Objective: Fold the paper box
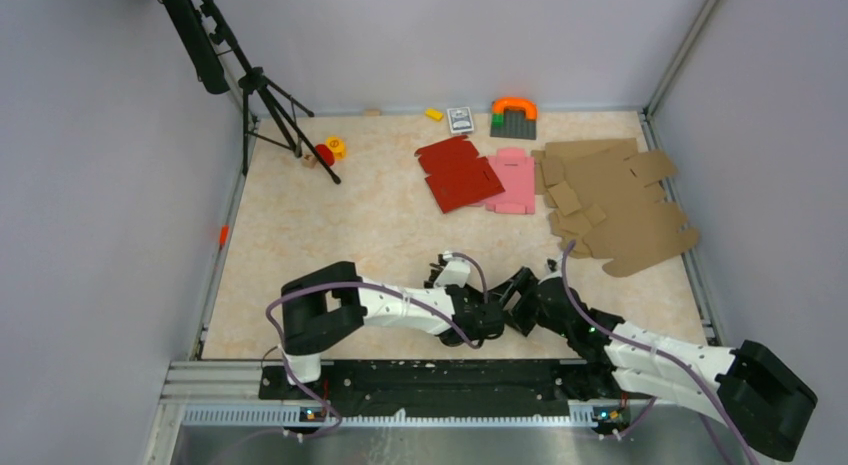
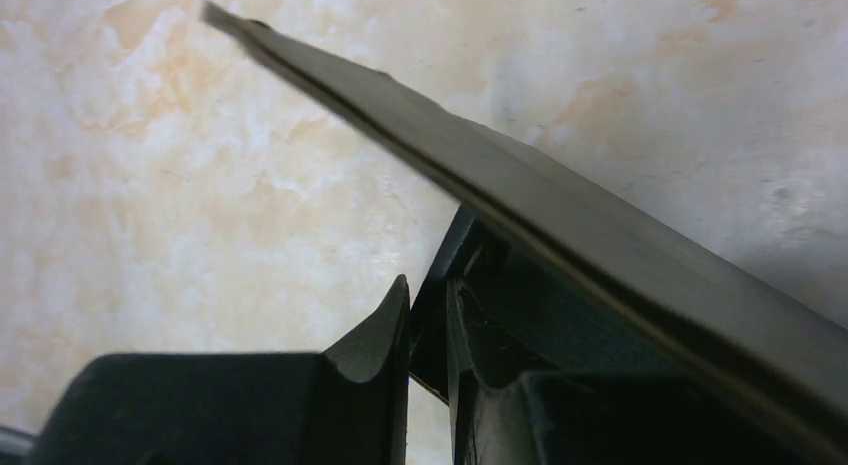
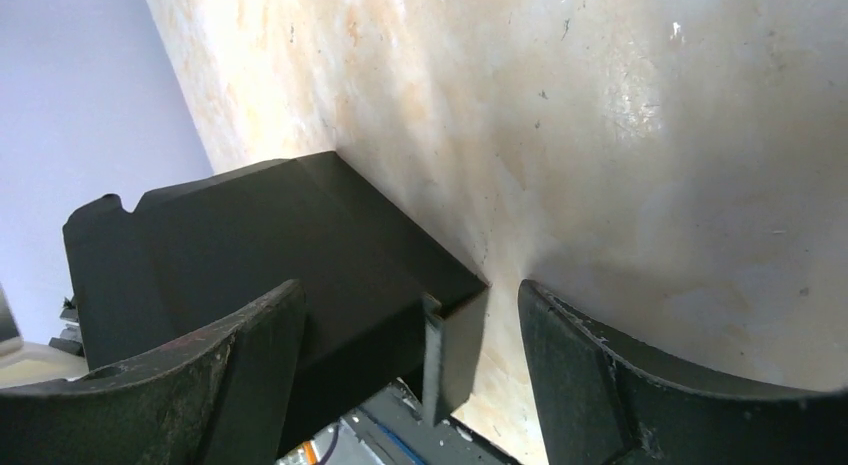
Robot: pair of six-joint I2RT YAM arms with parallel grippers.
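Note:
A black paper box (image 3: 250,245), partly folded, lies at the table's near centre, mostly hidden under the arms in the top view. In the left wrist view my left gripper has its fingertips close together at a dark folded edge of the box, under a long raised flap (image 2: 560,215); whether they grip it I cannot tell. My right gripper is open, with a corner of the box between or just beyond its fingers.
Red card (image 1: 462,180), pink card (image 1: 512,185) and brown cardboard sheets (image 1: 615,210) lie at the back. A tripod (image 1: 255,85) stands back left. The middle-left table is clear.

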